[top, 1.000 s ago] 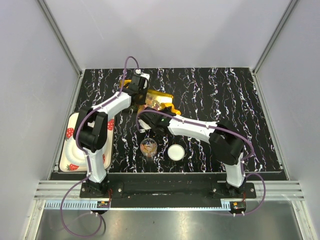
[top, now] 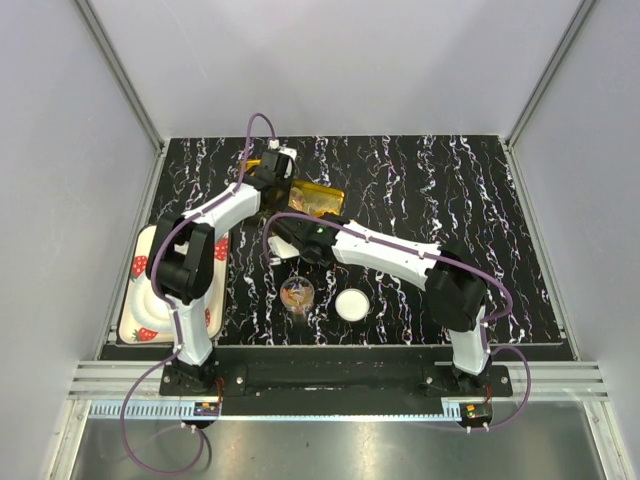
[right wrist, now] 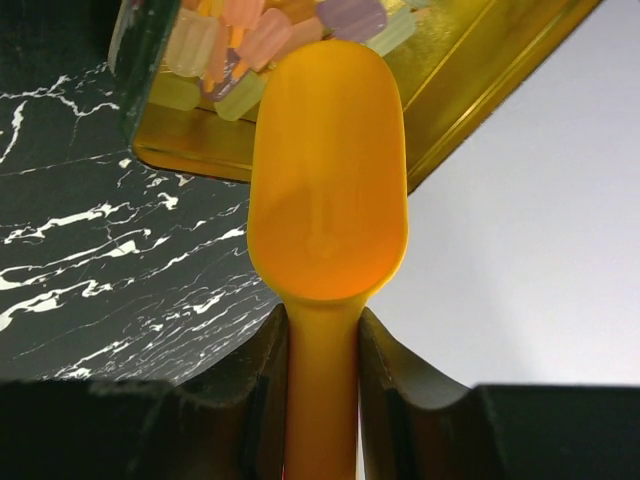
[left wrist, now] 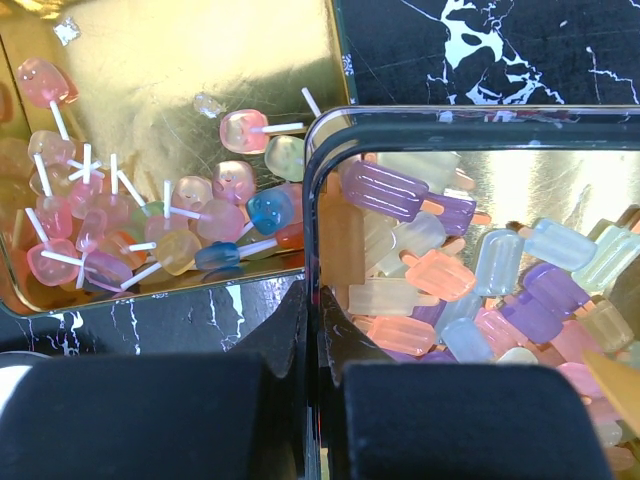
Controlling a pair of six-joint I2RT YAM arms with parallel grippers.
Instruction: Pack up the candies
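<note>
Gel popsicle candies [left wrist: 440, 275] fill a gold-bottomed, clear-walled box [left wrist: 480, 115]. My left gripper is shut on this box's side wall, the thin rim passing between its fingers. A yellow scoop [right wrist: 328, 170] is gripped by its handle in my right gripper, which is shut on it. The scoop's bowl looks empty in the right wrist view, over the box's edge; a yellow piece of it [left wrist: 618, 390] shows at the right of the left wrist view. Below the box in the top view stands a clear jar [top: 297, 293] with colourful contents.
Left of the popsicle box is a second gold box [left wrist: 150, 60] of lollipop candies [left wrist: 170, 230]. A white round lid [top: 352, 305] lies right of the jar. A strawberry-patterned tray [top: 141, 333] sits at the far left. The table's right side is clear.
The right hand has shifted slightly left and turned. The scoop, earlier visible at the popsicle box's right side, no longer shows clearly from above. The left arm has stayed nearly still.
</note>
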